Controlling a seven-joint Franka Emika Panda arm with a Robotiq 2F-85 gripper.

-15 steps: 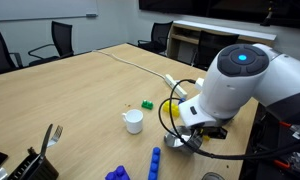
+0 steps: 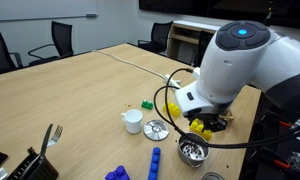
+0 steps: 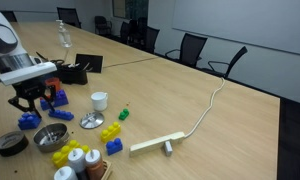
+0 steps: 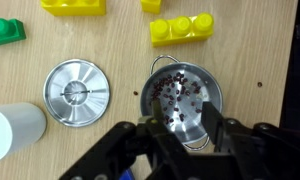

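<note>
A small silver pot point(image 4: 184, 101) with two handles stands upright on the table and has scattered dark red-brown bits inside. My open gripper is above it, its dark fingers apart over the pot's near part, with nothing seen between them. The same pot point(image 2: 193, 152) shows below the arm in exterior view 1. Left of it in the wrist view lies a round metal lid point(image 4: 76, 92) with a centre knob.
A white mug point(image 4: 18, 132) stands beyond the lid. Yellow blocks point(image 4: 182, 30) and a green block point(image 4: 6, 31) lie past the pot. Blue blocks point(image 2: 155, 162), a utensil holder point(image 2: 33, 165) and bottles point(image 3: 77, 160) are nearby. The far table is clear.
A second ago the arm was lower, with the gripper close around the pot. It has since risen clear, and the pot now stands upright below it.
</note>
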